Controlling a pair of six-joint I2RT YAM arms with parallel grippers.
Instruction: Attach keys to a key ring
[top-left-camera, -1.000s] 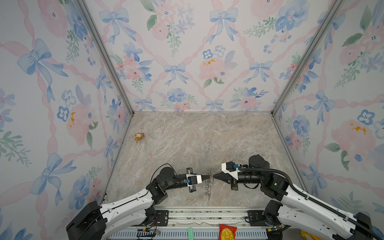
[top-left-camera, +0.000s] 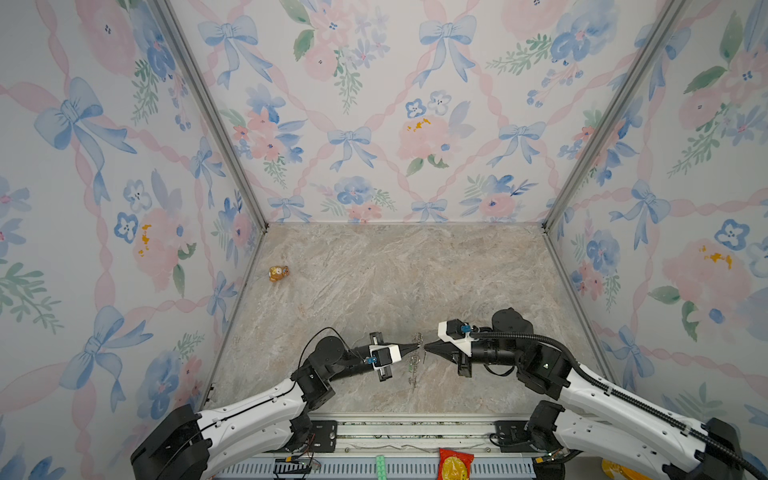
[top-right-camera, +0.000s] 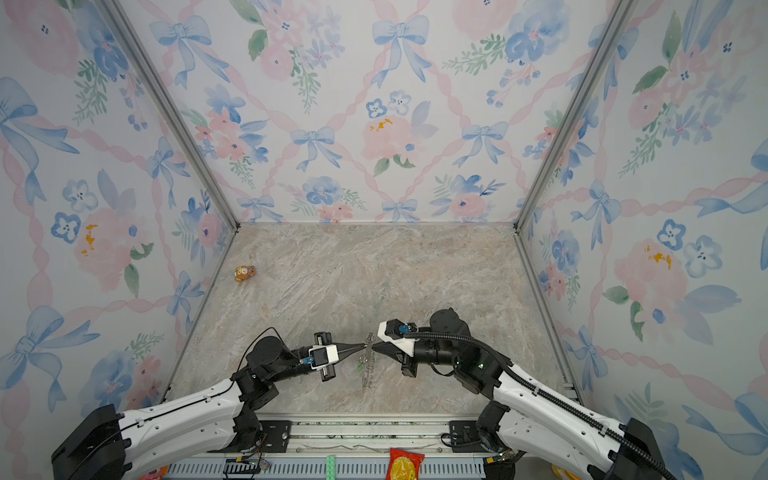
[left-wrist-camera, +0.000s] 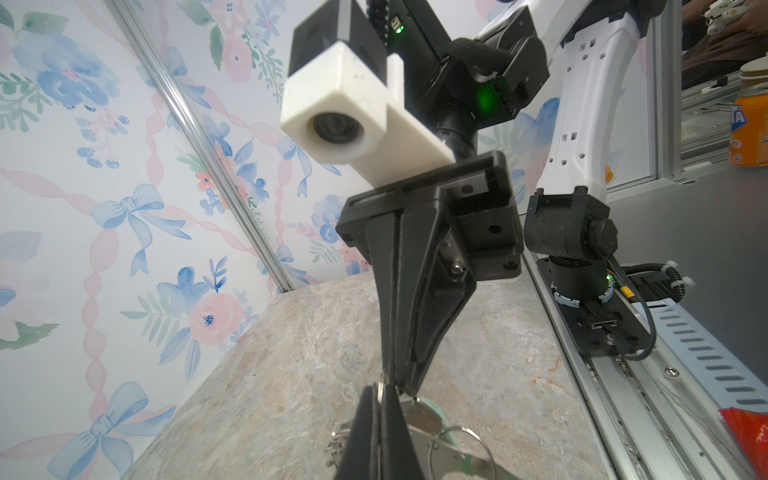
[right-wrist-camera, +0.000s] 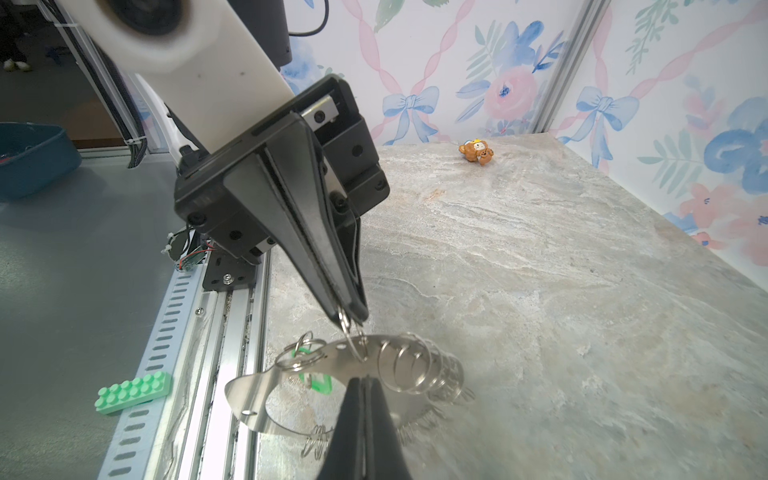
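A curved silver metal piece (right-wrist-camera: 448, 369) with several wire rings (right-wrist-camera: 409, 364) hangs between my two grippers, a bit of green showing near one end. My left gripper is shut just above it, with a small metal ring (right-wrist-camera: 358, 345) sticking out of its tips. In the left wrist view, a thin bright sliver shows between my left fingertips. My right gripper is shut and comes very close to the left tips; I cannot make out what, if anything, is pinched in it. A loose ring loop (left-wrist-camera: 464, 449) shows beside the left fingers.
A small brown bear figure (top-left-camera: 278, 273) lies on the far left of the table. Along the front rail are a red packet (top-left-camera: 454, 464) and a green toy brick (right-wrist-camera: 133, 392). Most of the stone-patterned table (top-left-camera: 416, 272) is bare.
Both grippers have shifted slightly away from the front edge. The right one has also moved a little left, closing in on the left tips. The metal piece has moved with them.
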